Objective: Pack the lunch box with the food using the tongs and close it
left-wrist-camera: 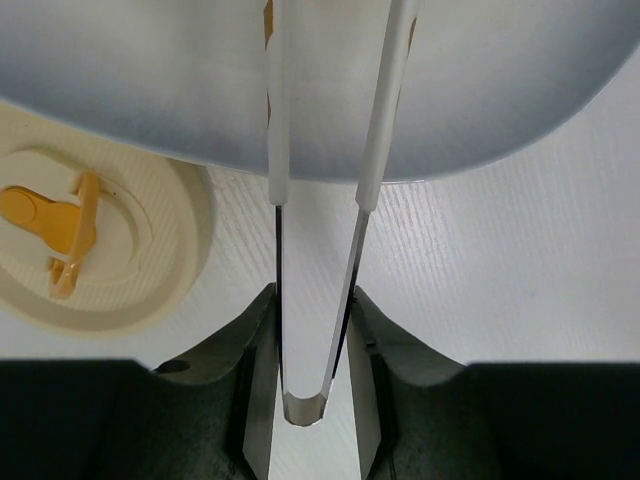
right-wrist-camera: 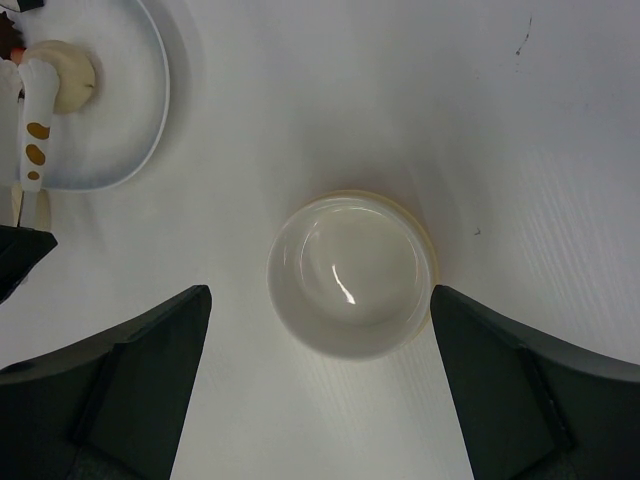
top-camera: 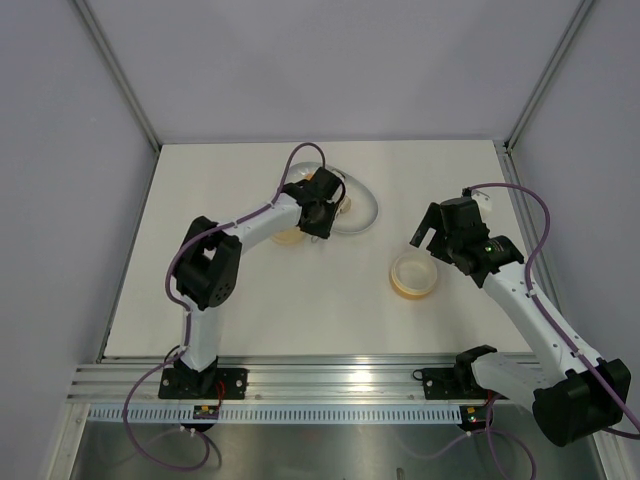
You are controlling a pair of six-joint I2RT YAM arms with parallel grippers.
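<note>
My left gripper (top-camera: 322,222) is shut on metal tongs (left-wrist-camera: 384,110) with white, spotted ends, over a pale oval plate (top-camera: 363,210); in the left wrist view the far ends are out of frame. A beige round food piece (right-wrist-camera: 70,78) rests on the plate. A cream disc with an orange clip (left-wrist-camera: 150,270) lies beside the plate at lower left. My right gripper (top-camera: 430,230) is open above a white round bowl (top-camera: 414,270) with a yellow rim or base, holding nothing.
The white table (top-camera: 200,300) is clear on the left, at the front and behind the bowl. Metal rails border it.
</note>
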